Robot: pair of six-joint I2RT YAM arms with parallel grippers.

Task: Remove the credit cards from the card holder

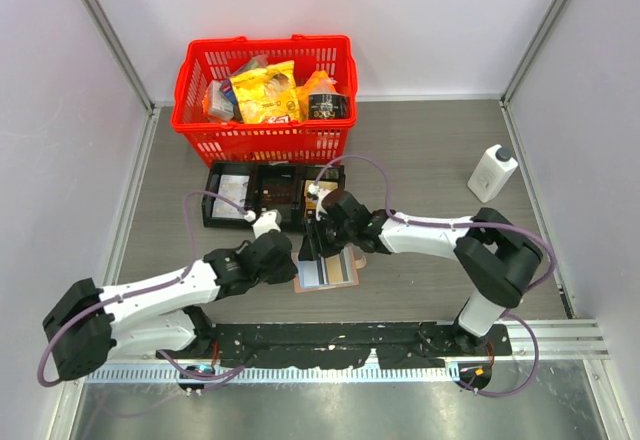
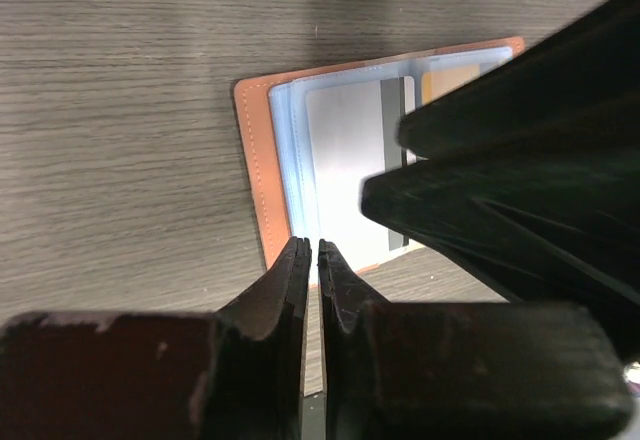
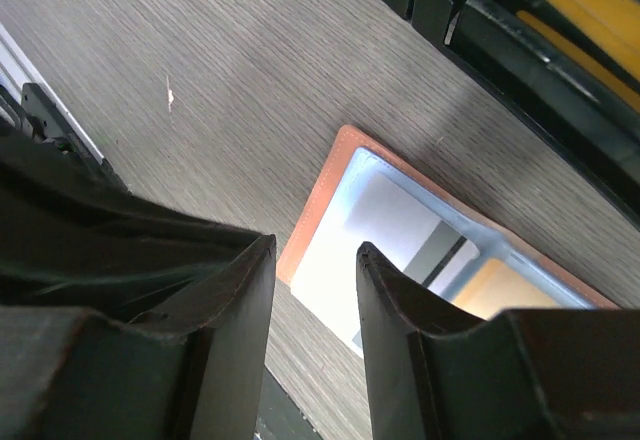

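Observation:
The card holder (image 1: pixel 328 272) lies spread on the table, brown-edged with light blue leaves. A pale card with a dark stripe (image 2: pixel 345 150) shows on it, and beside that a tan card (image 3: pixel 505 290); whether a clear pocket covers them is hard to tell. At the holder's left edge, my left gripper has only a narrow gap between its fingertips, with nothing visible there. My right gripper hangs over the holder's left part, its fingers apart and empty. Black fingers of the other arm (image 2: pixel 480 180) cover part of the holder in the left wrist view.
Just behind the holder stands a black divided tray (image 1: pixel 212 212), with a yellow item (image 1: pixel 318 196) in its right compartment. A red basket (image 1: pixel 262 142) full of packets is at the back. The white bottle (image 1: pixel 492 173) stands far right, with clear table before it.

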